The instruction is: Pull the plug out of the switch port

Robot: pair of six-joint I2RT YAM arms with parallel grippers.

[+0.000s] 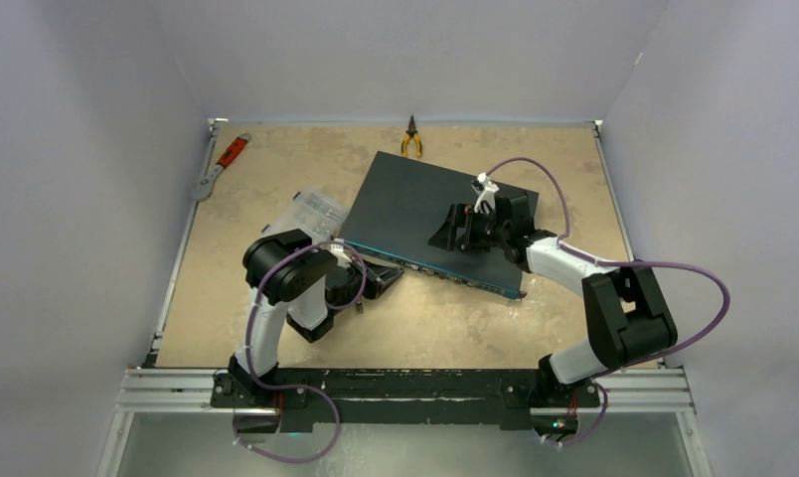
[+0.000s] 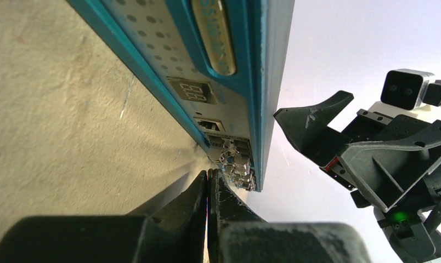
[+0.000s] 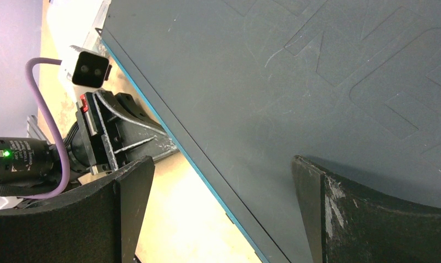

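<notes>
The dark switch (image 1: 405,204) lies at an angle on the table, its teal front (image 2: 240,82) facing my left arm. Metal plugs (image 2: 239,163) sit in the ports at the far end of that front in the left wrist view. My left gripper is shut, its fingertips together and nothing between them. Those tips stand just in front of the plugs, which are outside the fingers. Over the switch's top, my right gripper is open, with the dark cover (image 3: 251,109), its teal edge and bare table showing between its fingers.
A clear plastic box (image 1: 314,214) stands at the switch's left end. Yellow pliers (image 1: 412,139) lie behind the switch, and a red-handled wrench (image 1: 222,164) at the back left. Bare table (image 1: 435,328) shows in front of the switch.
</notes>
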